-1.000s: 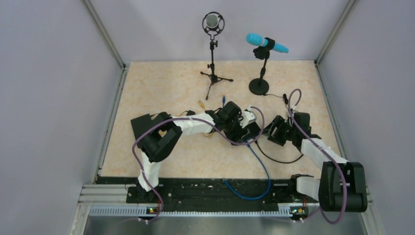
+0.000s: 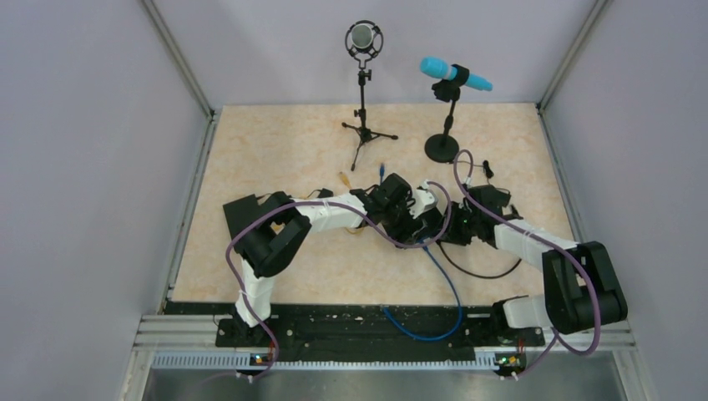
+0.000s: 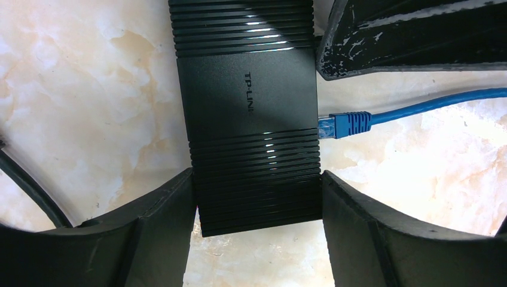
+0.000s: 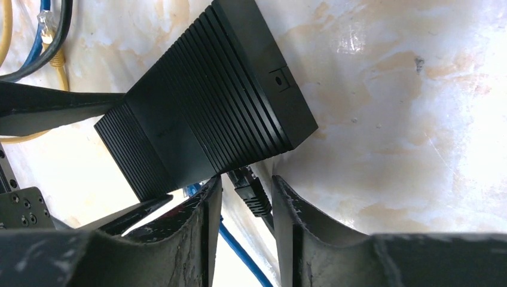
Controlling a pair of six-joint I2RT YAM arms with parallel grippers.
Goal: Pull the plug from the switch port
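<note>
My left gripper is shut on the black TP-LINK switch (image 3: 248, 95), gripping it across one end, as the left wrist view shows. A blue cable's plug (image 3: 350, 124) sits in a port on its side. In the right wrist view the switch (image 4: 191, 101) has a black plug (image 4: 252, 194) at its near side, beside the blue cable (image 4: 242, 251). My right gripper has its fingertips just either side of that black plug, with a gap between them; whether they touch it I cannot tell.
A tripod microphone (image 2: 363, 38) and a stand with a cyan microphone (image 2: 438, 68) stand at the back. Yellow cables (image 4: 58, 63) and other cables lie around the switch. The table's front left (image 2: 209, 276) is mostly clear.
My right arm has moved left toward the switch, and its gripper has come close to it. The left arm and the switch show no visible movement.
</note>
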